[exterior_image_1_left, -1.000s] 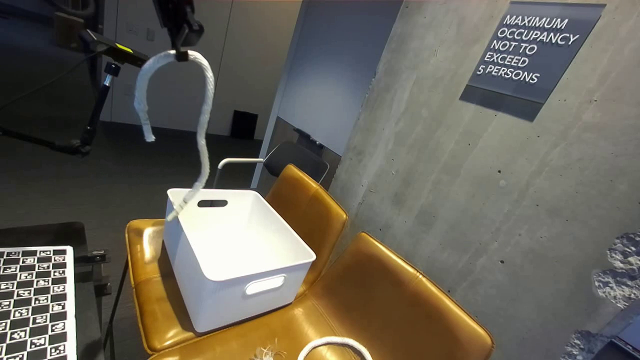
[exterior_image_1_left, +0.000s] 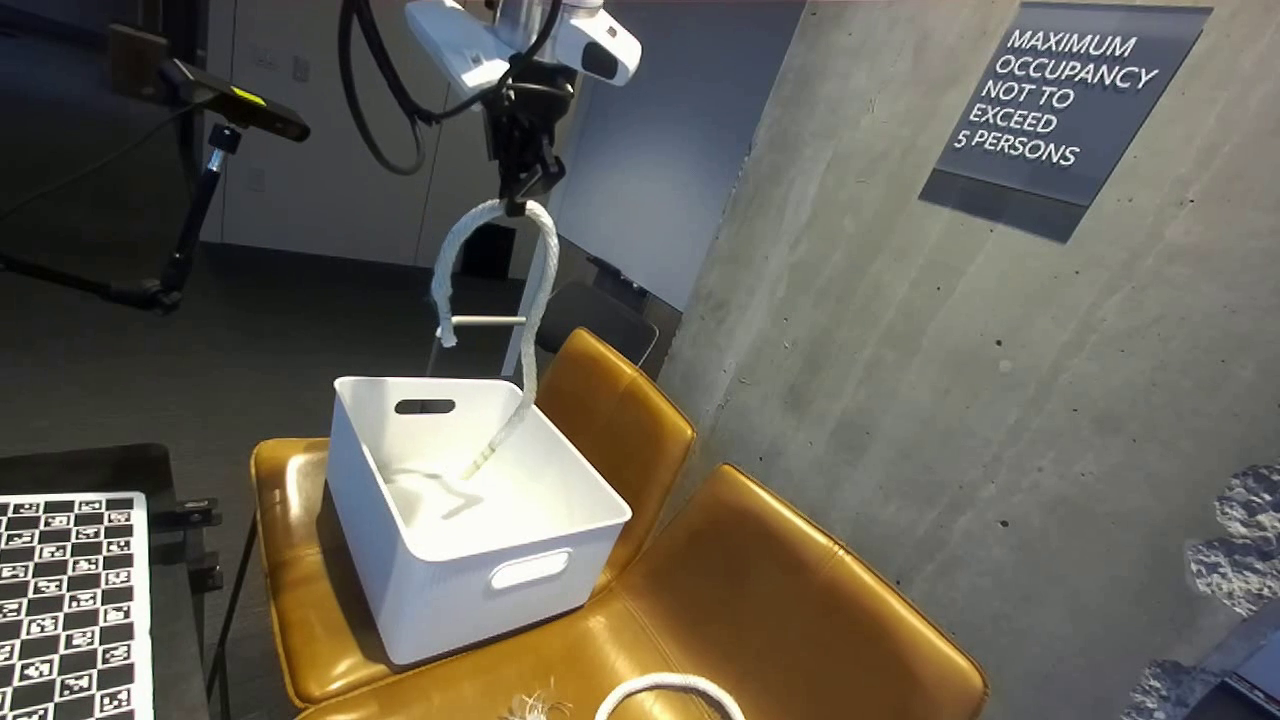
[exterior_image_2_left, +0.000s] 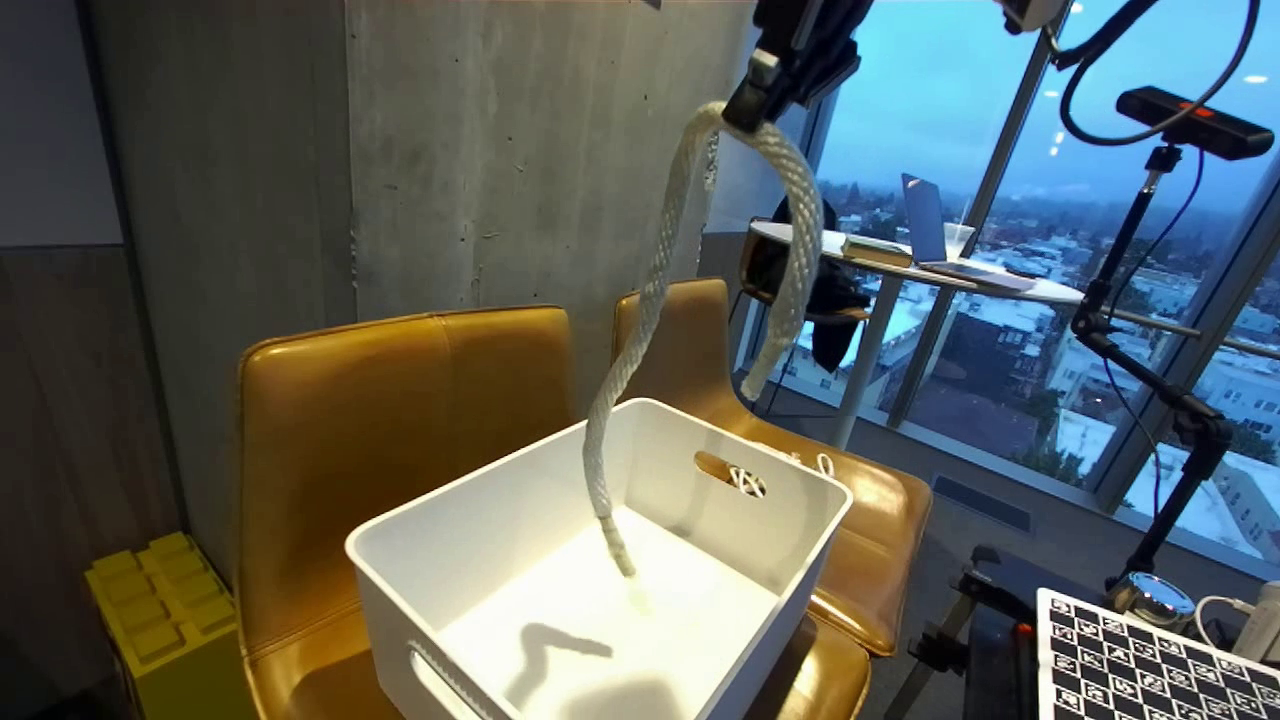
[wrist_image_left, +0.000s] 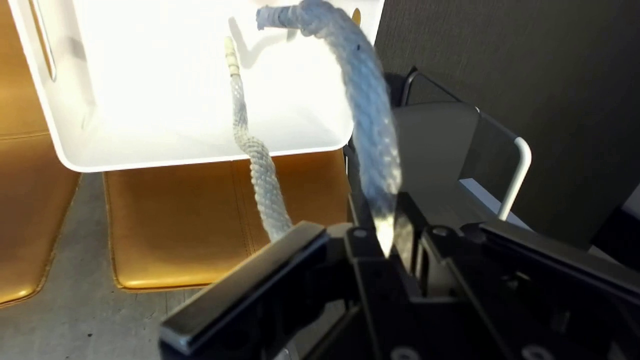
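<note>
High over the white bin (exterior_image_1_left: 474, 624), my gripper (exterior_image_1_left: 517, 206) is shut on a white braided rope. The rope (exterior_image_1_left: 548, 270) is draped over the fingertips in an arch, both ends hanging. Its longer end reaches down inside the bin (exterior_image_2_left: 720, 450) in exterior view 2, while the shorter, tape-wrapped end of the rope (exterior_image_2_left: 788, 306) dangles in the air above the rim. From the wrist view, both lengths of rope (wrist_image_left: 372, 114) show against the bin (wrist_image_left: 150, 108), and the pinch lies between the dark fingers of the gripper. Shadows of the rope fall on the bin floor.
The bin stands on a tan leather chair (exterior_image_1_left: 288, 540), beside another tan chair (exterior_image_1_left: 792, 576). A second rope loop (exterior_image_1_left: 672, 682) lies on that seat. A camera on a stand (exterior_image_1_left: 240, 108) and a checkered board (exterior_image_1_left: 72, 600) are at the left. A concrete wall rises behind.
My gripper has moved right and lower in exterior view 1, carrying the rope with it. The longer end, earlier at the bin's back left corner, now hangs inside it.
</note>
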